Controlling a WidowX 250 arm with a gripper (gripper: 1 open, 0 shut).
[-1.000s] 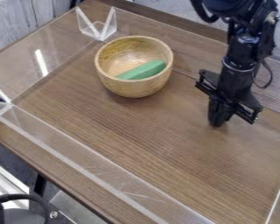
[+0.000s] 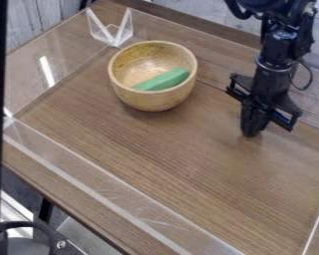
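Note:
The black gripper (image 2: 261, 116) is low over the wooden table at the right, its tips at or just above the surface. It looks shut, with nothing clearly visible between its fingers. A tan bowl (image 2: 133, 97) holding a green elongated object (image 2: 162, 91) stands to its left, apart from it.
A clear angular plastic piece (image 2: 111, 30) sits at the back left. The middle and front of the wooden table (image 2: 149, 169) are bare. Clear strips run along the left and right edges. A dark round part (image 2: 16, 239) is at the bottom-left corner.
The gripper has shifted slightly around the same spot at the right, a little toward the right since a second ago. The bowl and green object have not moved.

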